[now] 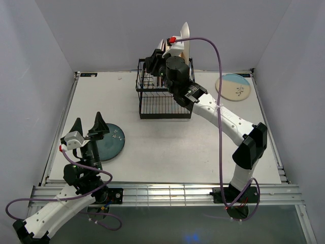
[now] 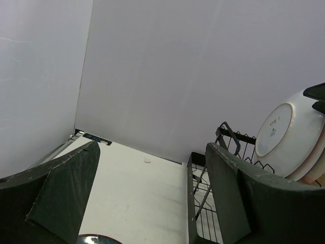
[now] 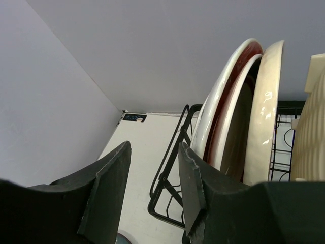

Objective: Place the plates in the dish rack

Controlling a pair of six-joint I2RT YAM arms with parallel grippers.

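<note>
Several plates (image 3: 264,112) stand upright in the upper tier of the black dish rack (image 1: 164,116). My right gripper (image 1: 152,61) is at the rack's top; in its wrist view its fingers are apart, just left of the white-rimmed plates, with no plate clearly between them. A teal plate (image 1: 110,147) lies at the left, partly under my open left gripper (image 1: 89,122). A cream-and-blue plate (image 1: 233,89) lies flat right of the rack. The left wrist view shows the plates (image 2: 287,137) leaning in the rack.
The middle and front of the white table (image 1: 177,152) are clear. Grey walls enclose the back and both sides, and a metal rail runs along the front edge.
</note>
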